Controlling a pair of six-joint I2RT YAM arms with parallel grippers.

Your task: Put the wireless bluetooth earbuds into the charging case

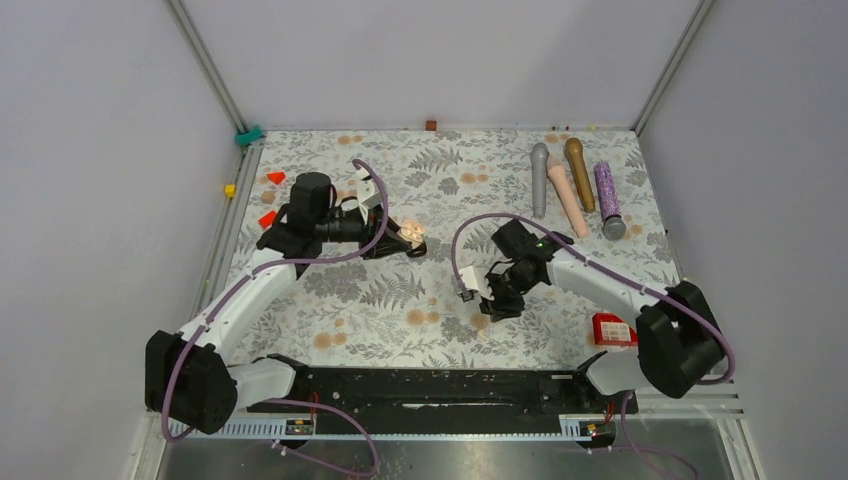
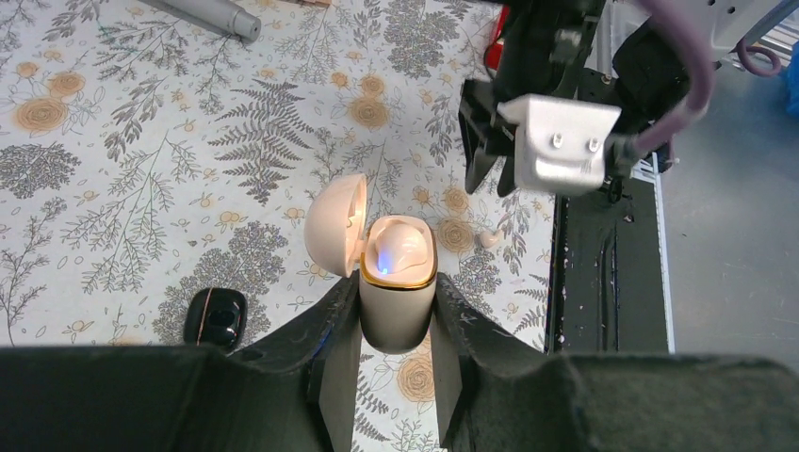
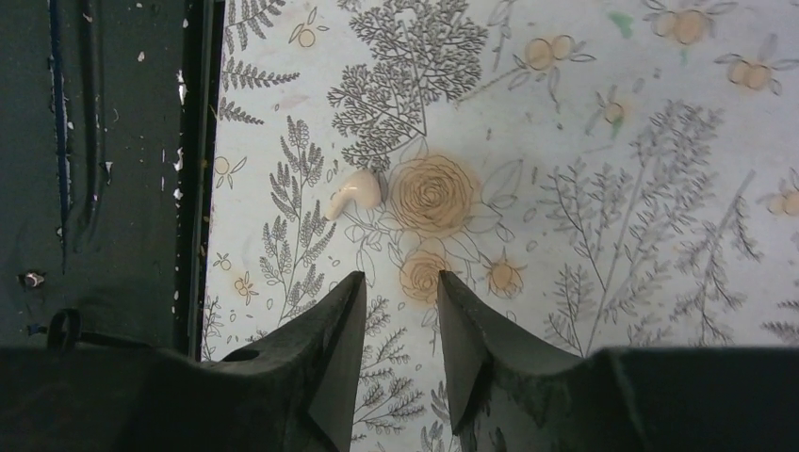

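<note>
My left gripper is shut on the pale charging case (image 2: 396,301), its lid (image 2: 332,226) open; a glossy piece with a blue light sits inside. A loose cream earbud (image 3: 360,191) lies on the patterned table near its front edge, above my right gripper's fingertips in the right wrist view. My right gripper is part open, its fingers empty, pointing down over the table. A small black glossy object (image 2: 216,316) lies below the case, to its left in the left wrist view.
Several microphone-like cylinders (image 1: 578,175) lie at the back right, a red box (image 1: 614,330) at the front right. Small red pieces (image 1: 268,218) lie at the left. The dark front rail (image 3: 122,169) borders the table beside the earbud. The table's middle is largely clear.
</note>
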